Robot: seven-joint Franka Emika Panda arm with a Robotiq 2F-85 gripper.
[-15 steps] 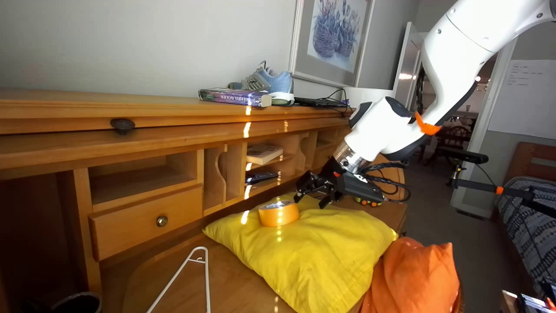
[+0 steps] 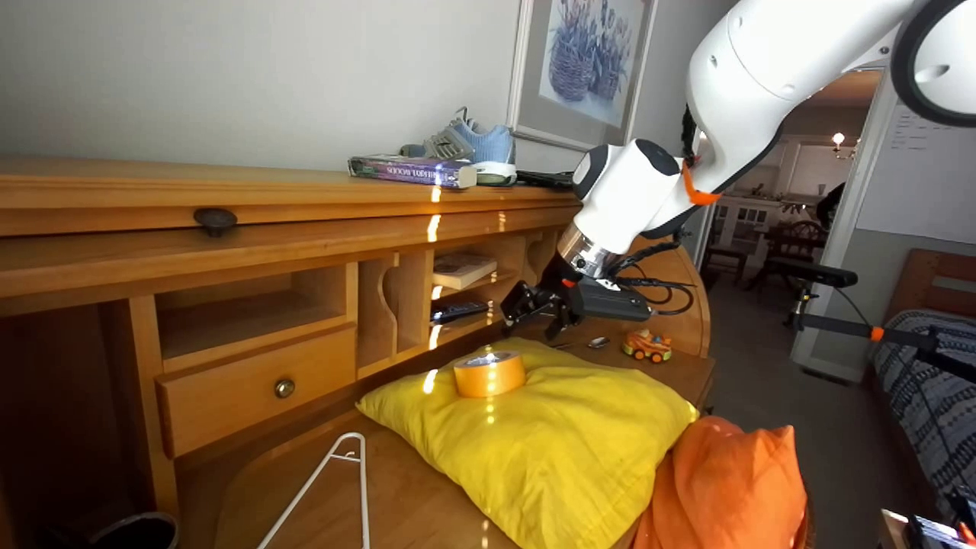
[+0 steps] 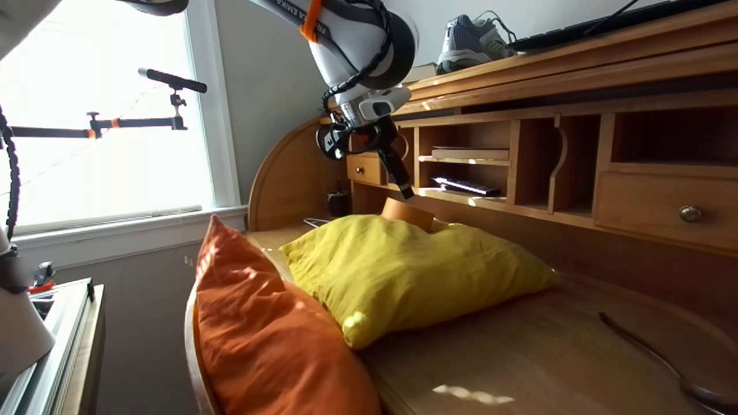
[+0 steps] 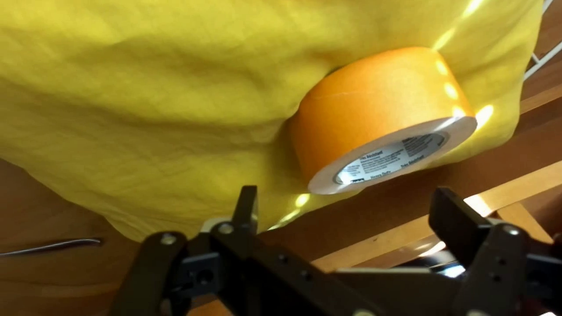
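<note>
On the far part of the yellow pillow rests a roll of orange tape, tilted, its printed inner core showing in the wrist view. My gripper hangs above the pillow, a little above and beyond the tape in exterior view 1. Its two fingers are spread wide in the wrist view, with nothing held. There the tape roll lies ahead of the fingertips, apart from them. In exterior view 2 the tape is partly hidden behind the pillow's top, just below the gripper.
The desk's cubbyholes and shelf stand close behind the pillow. An orange pillow lies beside the yellow one. A white hanger and a toy car are on the desk. A spoon lies on bare desktop.
My arm has moved left and slightly up in exterior view 1, bringing the gripper farther back toward the shelf. The tape and pillows have stayed in place.
</note>
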